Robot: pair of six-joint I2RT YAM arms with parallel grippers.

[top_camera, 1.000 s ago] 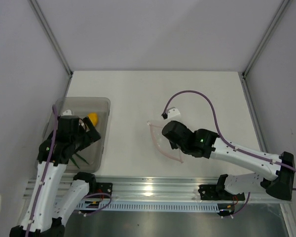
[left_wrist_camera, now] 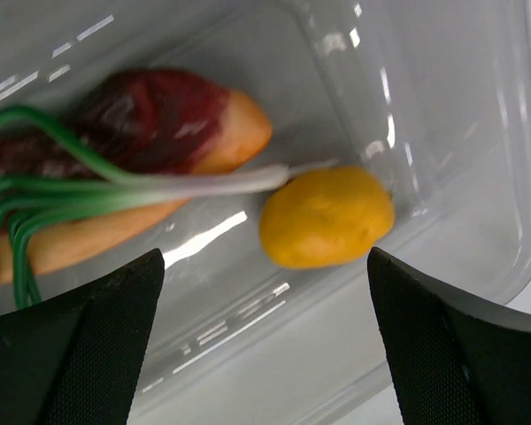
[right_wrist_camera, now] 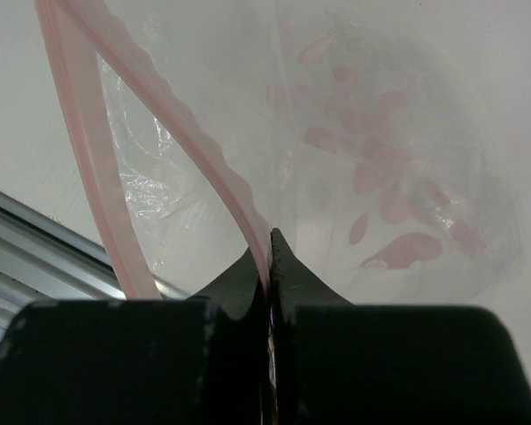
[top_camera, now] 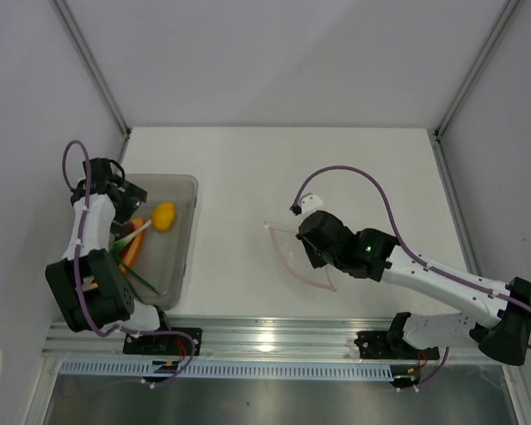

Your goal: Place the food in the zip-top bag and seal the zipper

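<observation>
A clear zip top bag (right_wrist_camera: pixel 203 159) with a pink zipper band lies on the white table, its mouth parted. My right gripper is shut on the bag's pink rim, which runs in between the fingertips. My left gripper stands open over the grey bin at the left, with nothing between its fingers. In the left wrist view a yellow, roundish food (left_wrist_camera: pixel 326 218) lies in the bin ahead of the fingers. Beside it are a green onion (left_wrist_camera: pixel 159 190) and an orange, dark-red-topped long food (left_wrist_camera: pixel 181 124), partly under the onion.
The grey bin (top_camera: pixel 193 232) has raised walls around the food. Between bin and bag the table (top_camera: pixel 230 186) is bare. A metal rail (top_camera: pixel 265 329) runs along the front edge.
My left arm has drawn to the left and toward the back of the bin, uncovering more of the food. The right arm and bag have shifted only slightly.
</observation>
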